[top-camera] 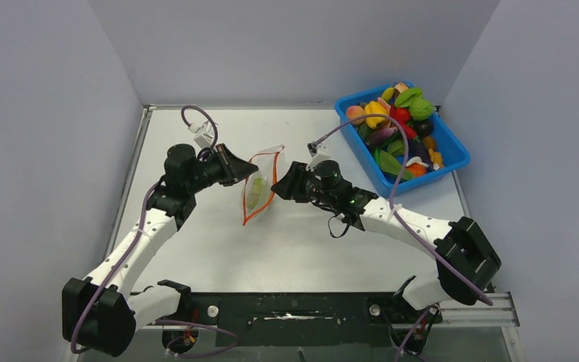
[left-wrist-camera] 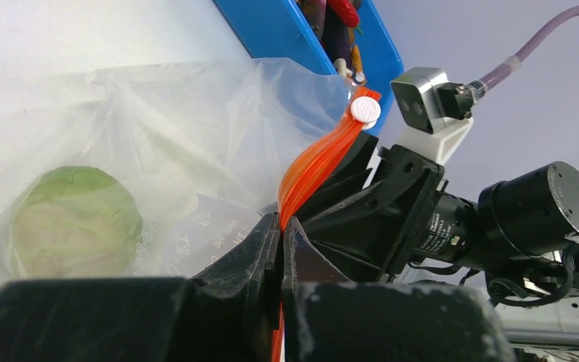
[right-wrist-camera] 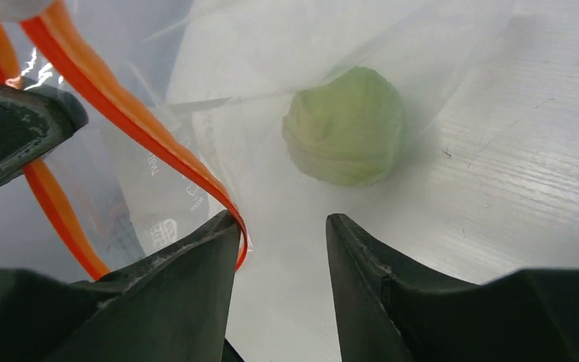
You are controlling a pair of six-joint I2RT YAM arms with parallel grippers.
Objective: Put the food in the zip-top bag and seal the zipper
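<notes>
The clear zip bag (top-camera: 264, 181) with orange zipper stands mid-table between the grippers, a pale green cabbage (left-wrist-camera: 75, 222) inside. My left gripper is shut on the bag's orange zipper edge (left-wrist-camera: 317, 162), near a white slider (left-wrist-camera: 365, 109). My right gripper is part open at the bag's other side, the orange edge running by its left fingertip and the cabbage (right-wrist-camera: 343, 128) beyond it behind the film.
A blue bin (top-camera: 452, 154) full of vegetables stands at the back right. The table's front middle and back left are clear (top-camera: 286, 264).
</notes>
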